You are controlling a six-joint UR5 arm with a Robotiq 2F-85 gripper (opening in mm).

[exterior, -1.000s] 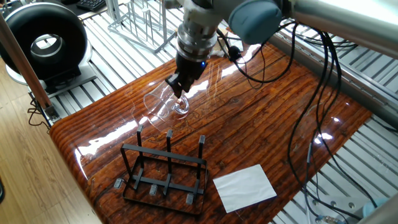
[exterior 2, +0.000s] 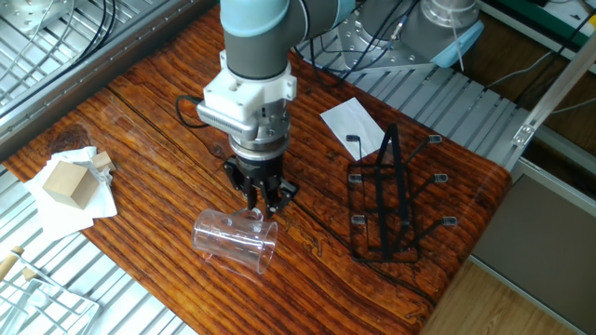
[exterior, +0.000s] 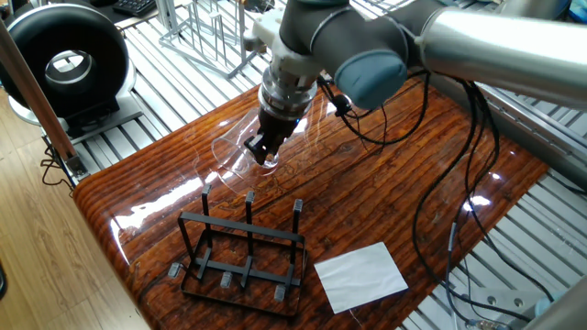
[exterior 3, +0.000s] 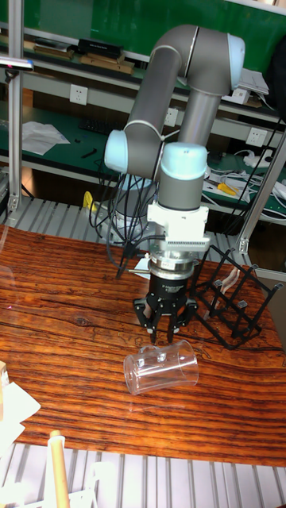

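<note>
A clear mug [exterior 2: 233, 240] lies on its side on the brown wooden table, its handle [exterior 2: 250, 215] facing the robot side. Directly over that handle, my gripper [exterior 2: 262, 205] points down. In exterior view 3 its fingers are spread, with a gap between them, so it stands open; the mug [exterior 3: 160, 369] rests just below and in front of the fingertips. Whether the fingers touch the handle cannot be told. From exterior view 1 the gripper [exterior: 263, 158] hides part of the handle, and the transparent mug is faint.
A black metal cup rack [exterior: 246, 270] with upright prongs stands on the table beside a white sheet [exterior: 360, 277]. Wooden blocks [exterior 2: 73, 185] lie on white paper at the opposite end. Bare tabletop separates rack and mug. Cables [exterior: 472, 183] hang from the arm.
My gripper has come down to the mug's handle, covering more of it. The mug, rack and white sheet have stayed in place.
</note>
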